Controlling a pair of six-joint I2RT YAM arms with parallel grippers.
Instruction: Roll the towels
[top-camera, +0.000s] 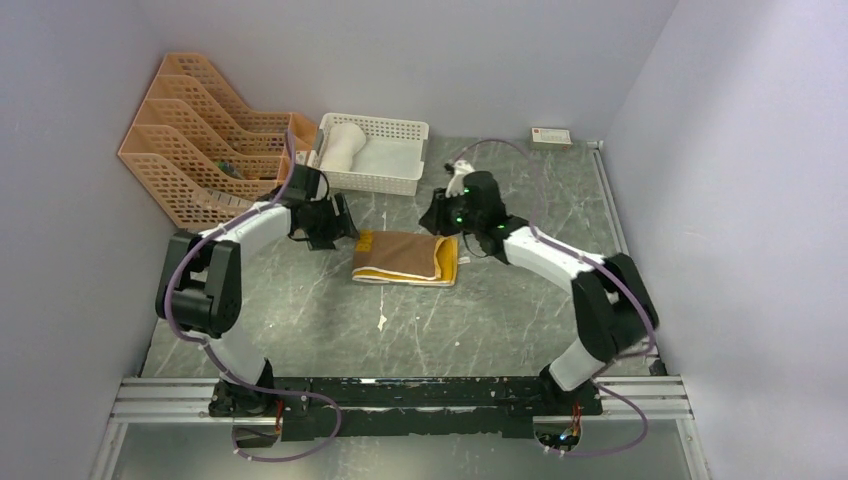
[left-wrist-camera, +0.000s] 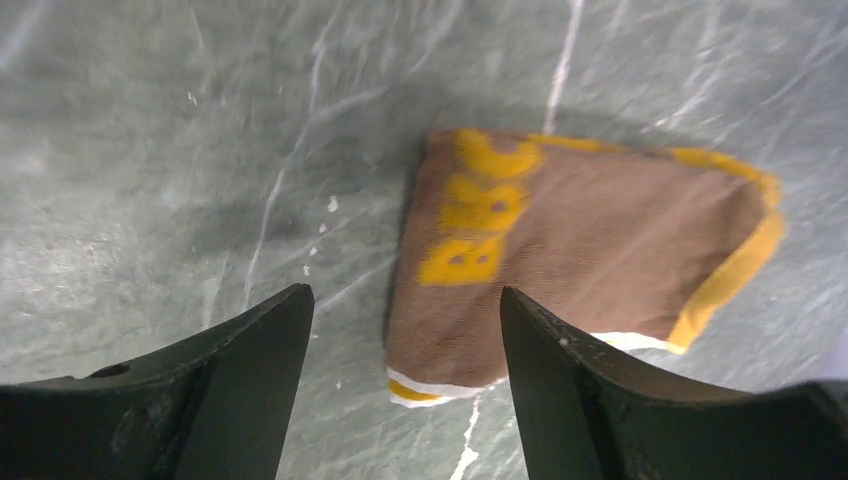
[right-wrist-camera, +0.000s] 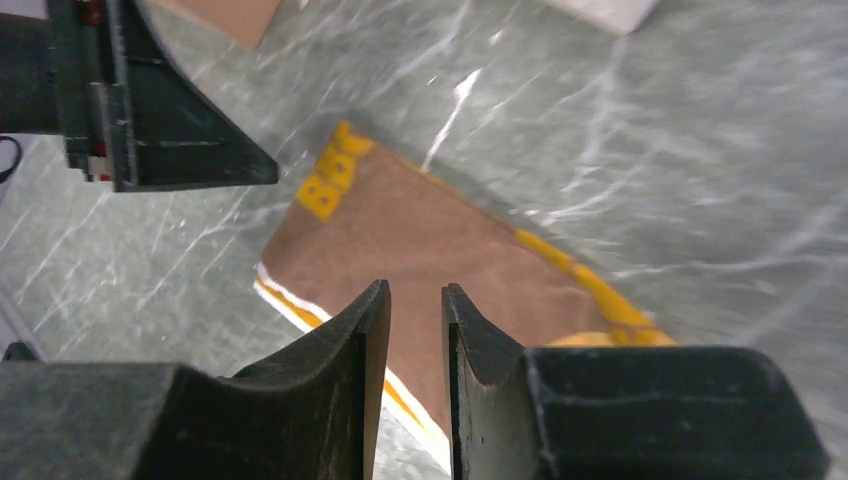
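Observation:
A folded brown towel (top-camera: 400, 253) with yellow lettering and yellow lining lies flat on the grey table. Its right edge is turned over, showing yellow. My left gripper (top-camera: 350, 228) hangs at the towel's upper left corner; in the left wrist view its fingers (left-wrist-camera: 250, 370) stand wide apart, with the towel (left-wrist-camera: 600, 240) beyond them. At the towel's upper right my right gripper (top-camera: 430, 225) is above the turned edge. Only a narrow gap parts its fingers (right-wrist-camera: 375, 330) in the right wrist view, and nothing shows held; the towel (right-wrist-camera: 430, 240) lies below.
A white basket (top-camera: 400, 184) holding a rolled white towel (top-camera: 344, 146) stands behind. To its left is a tan slotted rack (top-camera: 160, 175). A small box (top-camera: 551, 136) sits at the back right. The table's front and right are clear.

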